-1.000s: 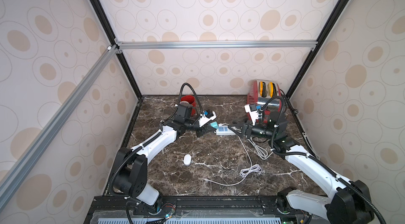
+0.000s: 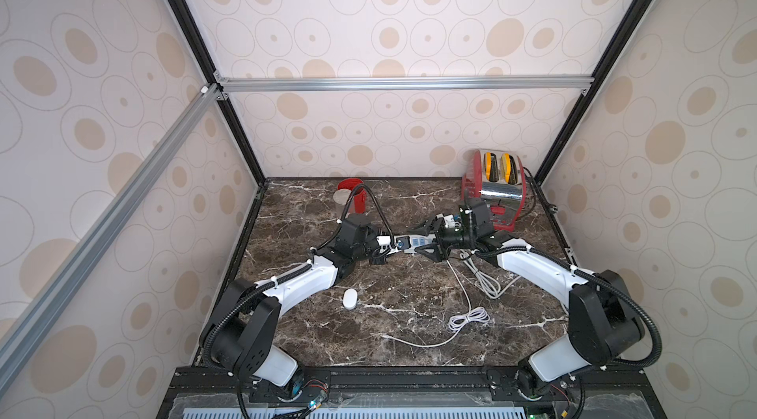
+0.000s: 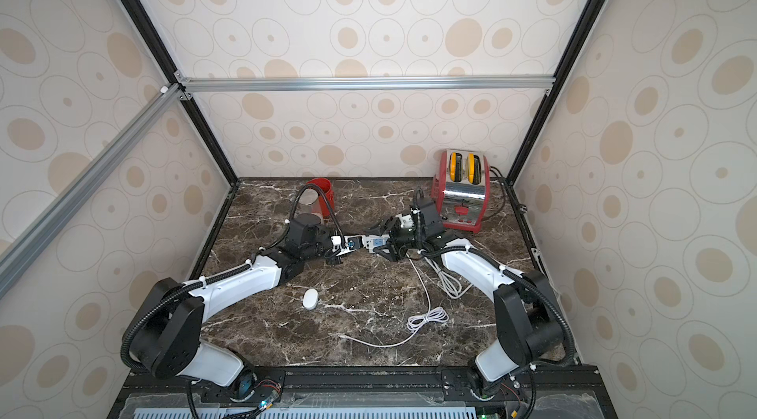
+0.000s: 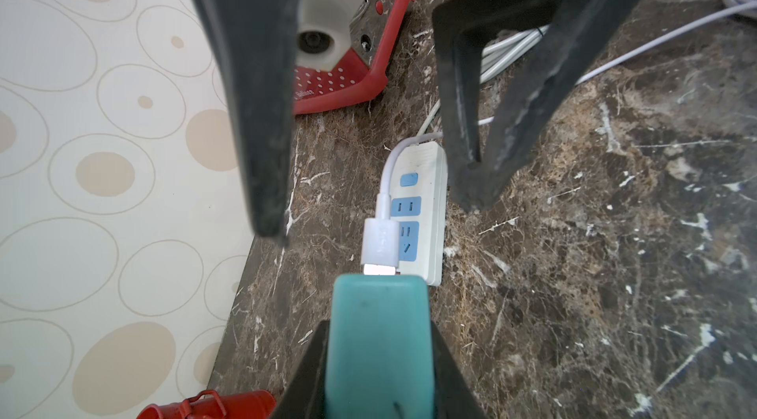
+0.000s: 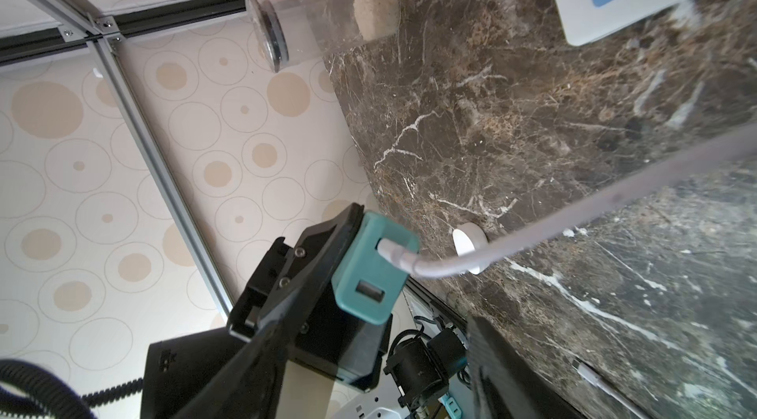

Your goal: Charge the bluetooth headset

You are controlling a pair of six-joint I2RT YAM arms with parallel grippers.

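My left gripper is shut on a teal charger block [image 4: 380, 332]. In the left wrist view a white plug [image 4: 381, 241] lines up with the charger's end, a short pale strip showing between them. The right wrist view has the plug at one of the charger's two ports [image 5: 369, 290]; its depth cannot be told. Its white cable [image 5: 552, 218] runs off to the right. Facing the charger, my right gripper stands open, fingers [image 4: 512, 127] spread either side of the cable. A white oval headset case [image 2: 350, 298] lies on the table, left of centre.
Below the grippers lies a white power strip [image 4: 429, 222] with blue sockets. A red toaster [image 3: 461, 202] stands back right, a red cup [image 3: 325, 196] and clear jar [image 5: 331, 21] back left. Another white cable [image 2: 469, 316] is coiled front right. The front left is mostly clear.
The right gripper has moved left, closing up on the left gripper. The left gripper has shifted slightly right with the teal charger, which has turned. Case and loose cable have stayed put.
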